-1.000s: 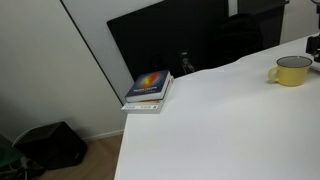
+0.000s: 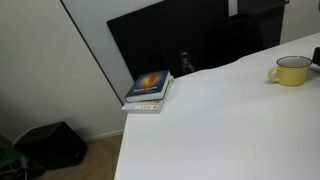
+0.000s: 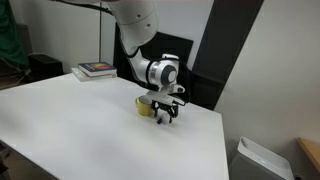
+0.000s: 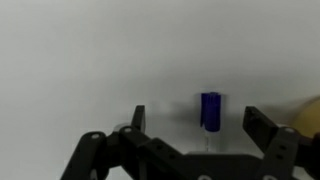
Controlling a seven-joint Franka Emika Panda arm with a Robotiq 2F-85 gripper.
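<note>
A marker or pen with a dark blue cap (image 4: 210,112) and a pale body lies on the white table in the wrist view. My gripper is open above it, its fingers (image 4: 138,118) spread to either side and nothing held. The blue cap is nearer the right finger than the left. In exterior view 2 the gripper (image 3: 166,117) points down low over the table, right beside the yellow mug (image 3: 143,105). The marker cannot be made out clearly there. Only a dark bit of the gripper shows at the right edge of exterior view 1.
The yellow mug (image 2: 290,71) stands upright close to the gripper; its rounded edge (image 4: 309,119) enters the wrist view at right. Stacked books (image 2: 148,88) lie at a table corner. A grey bin (image 3: 262,160) sits beyond the table's right edge. Much of the white tabletop (image 2: 215,120) is clear.
At the right edge of exterior view 1, the dark part of my gripper has moved lower, beside the mug. The mug and books have not moved.
</note>
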